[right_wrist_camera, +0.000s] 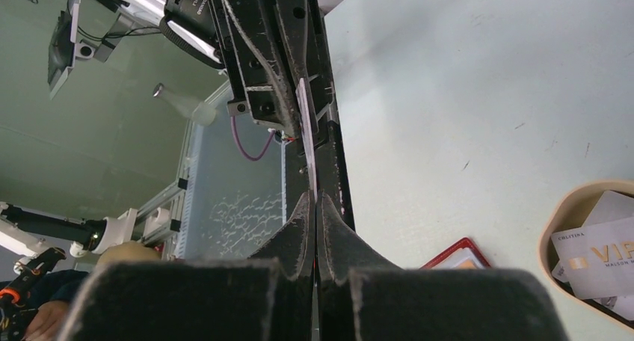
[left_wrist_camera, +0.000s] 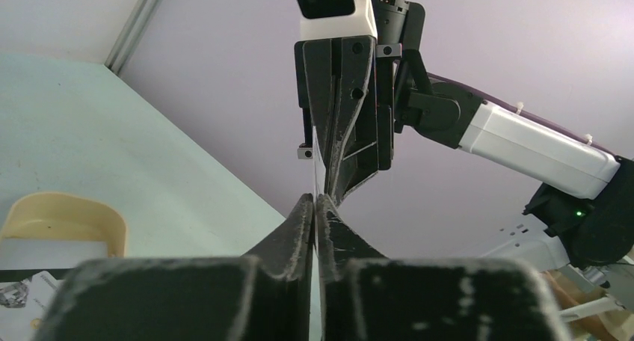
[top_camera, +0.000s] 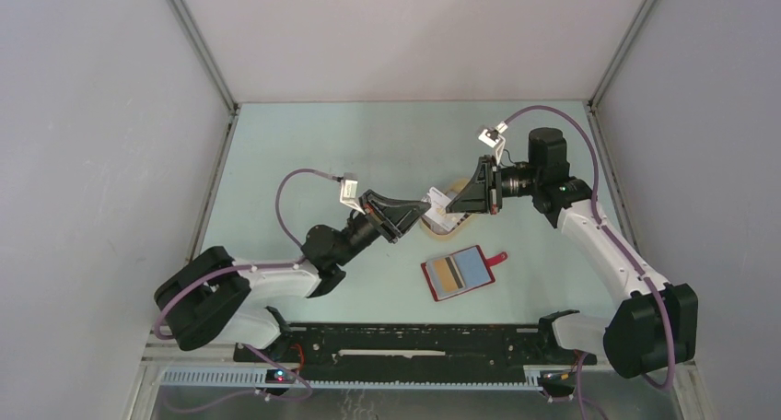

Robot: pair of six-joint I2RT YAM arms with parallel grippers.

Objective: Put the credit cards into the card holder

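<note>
Between the two grippers hangs a white card (top_camera: 439,202), seen edge-on as a thin pale strip (left_wrist_camera: 318,161) in the left wrist view. My right gripper (top_camera: 449,208) is shut on one side of this card. From the opposite side, my left gripper (top_camera: 426,204) has its fingertips at the card's edge, its fingers almost drawn together on it. The open red card holder (top_camera: 459,273) lies on the table in front, with tan and blue-grey cards or pockets showing.
Below the grippers stands a beige tray (left_wrist_camera: 67,204) containing several cards, including a VIP card (right_wrist_camera: 598,257). The table is clear to the left and behind.
</note>
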